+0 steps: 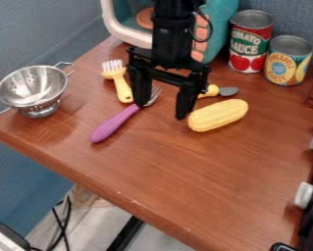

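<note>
My black gripper (163, 104) stands open, low over the middle of the wooden table, its two fingers apart. The left finger is over the purple-handled fork (117, 123); the right one is beside the yellow toy corn (218, 115). The fork's tines show between the fingers. A yellow brush (120, 81) lies left of the gripper. A small yellow-handled tool (213, 91) lies behind the corn, partly hidden by the gripper.
A steel colander (31, 90) sits at the left edge. Two cans (249, 42) stand at the back right beside a teal appliance (217, 20). Black stove hardware runs along the right edge. The front table (185, 186) is clear.
</note>
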